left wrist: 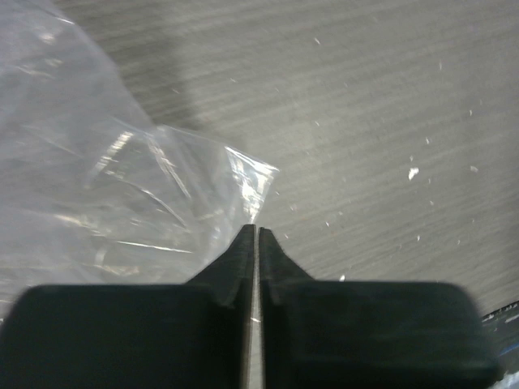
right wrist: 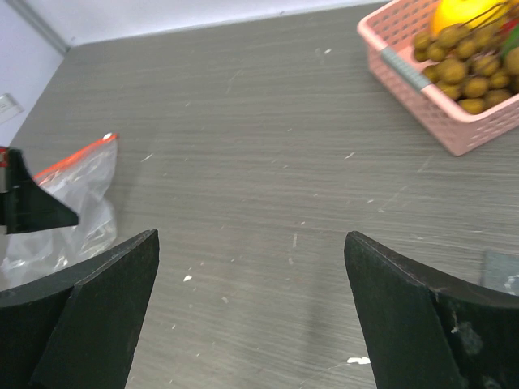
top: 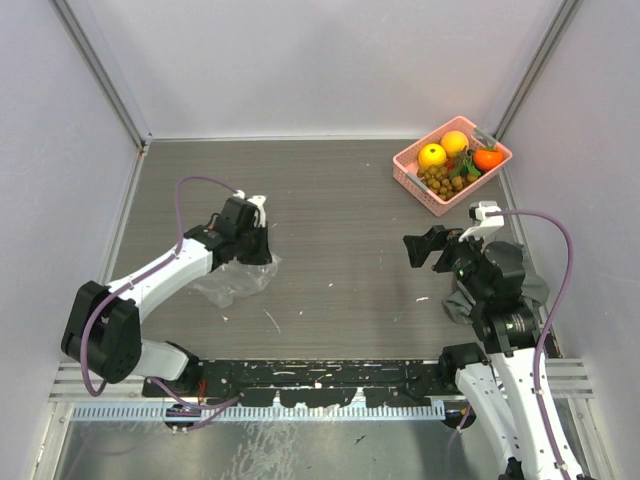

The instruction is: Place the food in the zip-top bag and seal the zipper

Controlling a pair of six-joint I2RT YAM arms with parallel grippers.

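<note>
The clear zip top bag [top: 232,282] lies rumpled on the left half of the table. Its orange zipper edge [right wrist: 77,159] shows in the right wrist view, beside the left arm. My left gripper is shut on the thin film near one corner of the bag [left wrist: 154,194]. The food sits in a pink basket [top: 420,194] at the back right: a yellow fruit [top: 432,155], orange fruits [top: 487,159] and a bunch of small brown fruits [top: 440,180]. Nothing is between the wide-open fingers of my right gripper, in front of the basket.
A grey cloth [top: 459,304] lies at the right edge, partly under the right arm. The table's middle [top: 335,235] is clear apart from small white scraps. Walls stand at the back and both sides.
</note>
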